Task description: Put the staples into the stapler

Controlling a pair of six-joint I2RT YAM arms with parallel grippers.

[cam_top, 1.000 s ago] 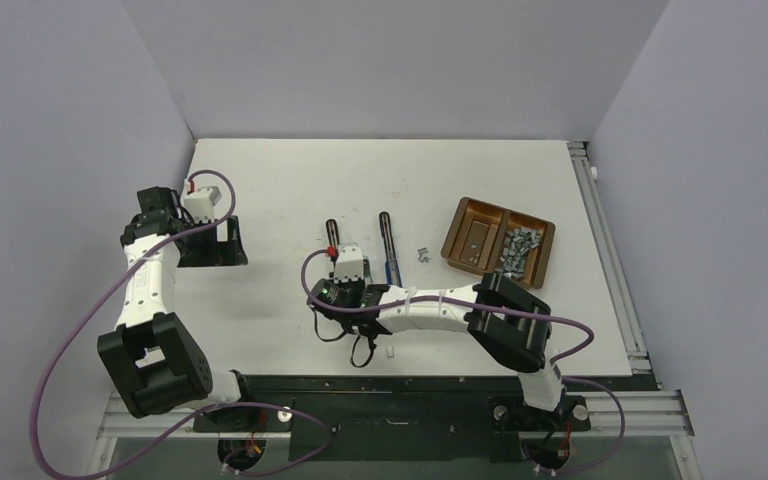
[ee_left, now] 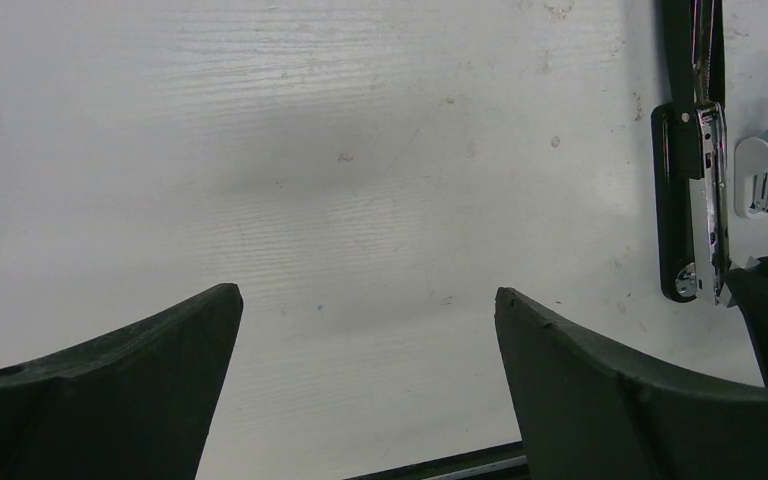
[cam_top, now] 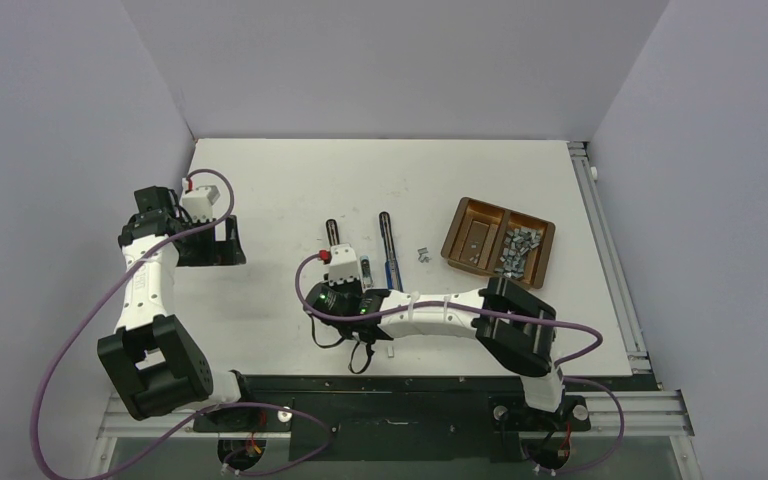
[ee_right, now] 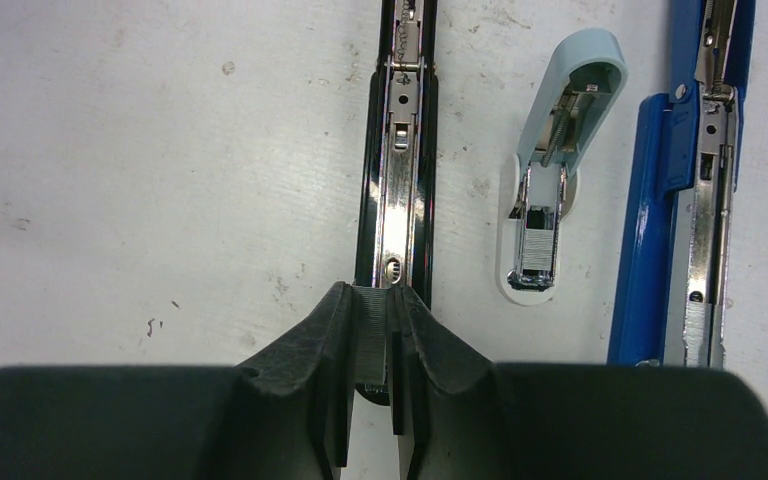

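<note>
A black stapler (ee_right: 397,180) lies opened out lengthwise on the table. My right gripper is over its near end, shut on a grey strip of staples (ee_right: 370,330) in line with the stapler's channel; whether the strip rests in the channel I cannot tell. A small mint-and-white stapler (ee_right: 529,260) with raised top and a blue stapler (ee_right: 646,230) lie to its right, both with staples visible. My left gripper stands open at the table's left side, nothing between its fingers.
A brown two-part tray (cam_top: 469,232) with grey staple strips sits at the right, loose pieces (cam_top: 423,254) beside it. The back and left-middle of the table are clear. The right arm covers the front middle.
My right arm has shifted slightly left and toward the front in the top view. The left arm is practically unmoved.
</note>
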